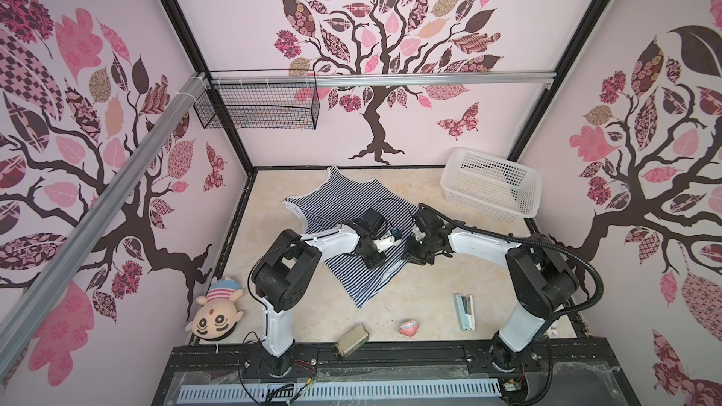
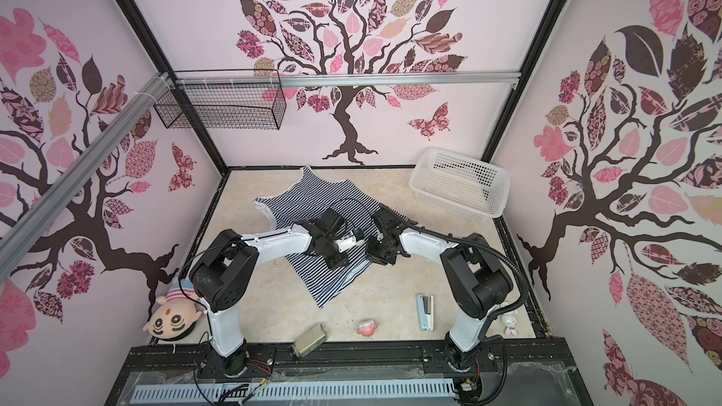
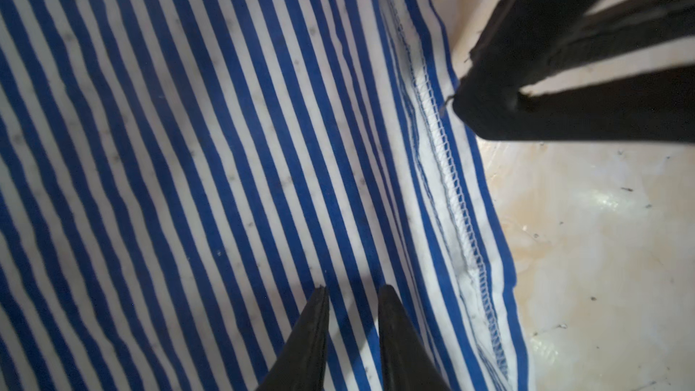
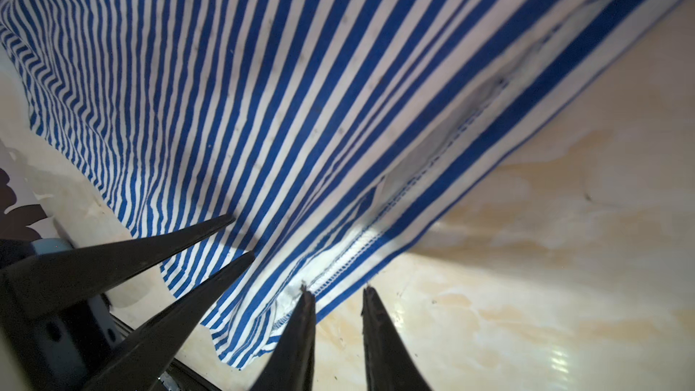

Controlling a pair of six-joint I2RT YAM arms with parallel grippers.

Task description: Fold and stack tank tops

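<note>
A navy-and-white striped tank top [image 1: 342, 199] lies spread on the table, its straps to the back left. Its near corner [image 1: 361, 293] points toward the front edge. Along the right side the cloth is folded over, and a white inner seam [image 4: 354, 242] shows there. Over the cloth, my left gripper stands slightly open, with stripes visible between its fingertips. My right gripper is also a little open, its tips by the garment's right edge with bare table seen between them. In the top views the two grippers are close together, partly hiding the garment.
A white plastic basket [image 1: 492, 184] stands at the back right. Near the front lie a stapler [image 1: 464, 312], a small pink-and-white item [image 1: 408, 327] and a beige block [image 1: 352, 340]. A doll [image 1: 216, 312] sits front left. Table right of the garment is free.
</note>
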